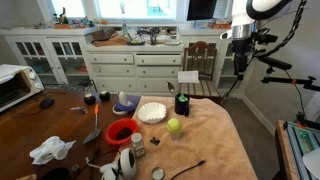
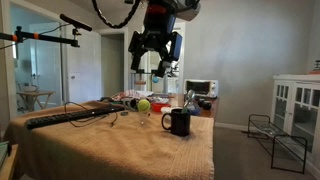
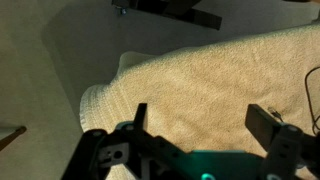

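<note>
My gripper is open, its dark fingers wide apart in the wrist view with only tan cloth (image 3: 190, 85) beneath the gap. In exterior view 1 the gripper (image 1: 239, 70) hangs at the upper right, beyond the table's right edge. Exterior view 2 has it high above the cloth, well clear of everything. On the cloth stand a black mug (image 2: 179, 122) and a yellow-green ball (image 2: 143, 105), which appears to rest on a clear glass. A white bowl (image 1: 152, 112) and a red bowl (image 1: 122, 130) lie further left in exterior view 1.
A keyboard (image 2: 72, 116) and thin cables lie along one side of the table. Jars, a white cloth (image 1: 52, 150) and a toaster oven (image 1: 16, 87) crowd the dark tabletop. The cloth's near right part is bare in exterior view 1; a chair (image 1: 201, 62) stands behind.
</note>
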